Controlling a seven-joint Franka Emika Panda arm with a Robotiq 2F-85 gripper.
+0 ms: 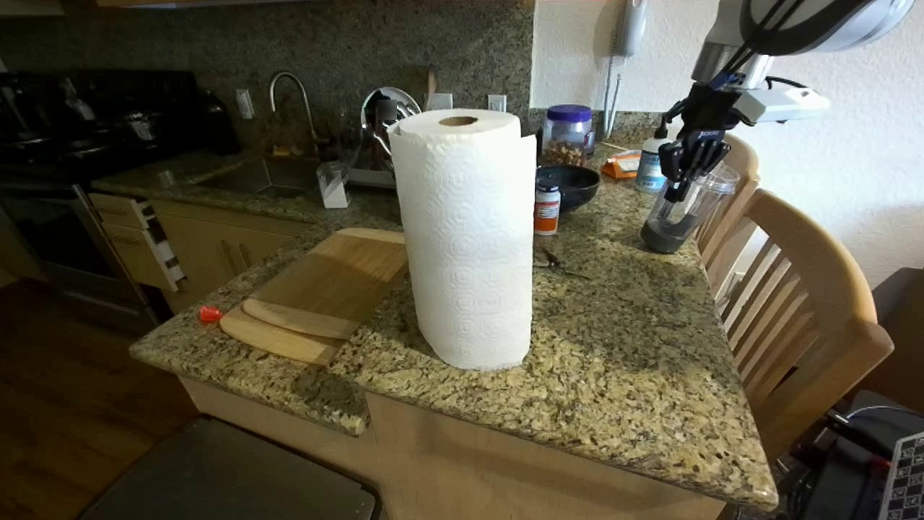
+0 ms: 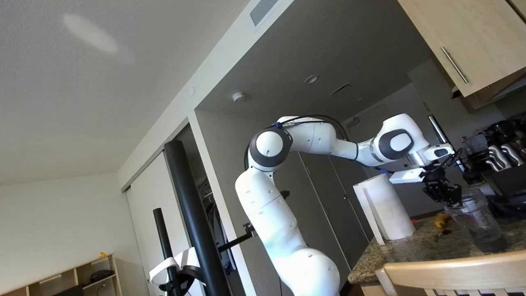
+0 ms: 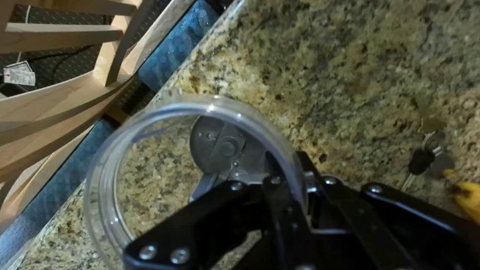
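Note:
My gripper (image 1: 677,189) is shut on the wall of a clear plastic container (image 1: 703,204) with a dark grey bottom, at the far right part of the counter. The container leans, its open mouth toward the chairs. In the wrist view its round rim (image 3: 216,106) faces the camera, and a grey disc-like piece (image 3: 228,146) shows down inside. The black fingers (image 3: 288,211) straddle the near side of the rim. Exterior view 2 has the container (image 2: 478,222) below the gripper (image 2: 452,201). Whether its bottom touches the counter I cannot tell.
Wooden chairs (image 1: 810,286) line the counter's right edge, close to the container. Behind it are a soap bottle (image 1: 651,165) and a black bowl (image 1: 569,185). A paper towel roll (image 1: 468,251) stands in front; keys (image 3: 421,161) lie nearby. The right front counter is bare.

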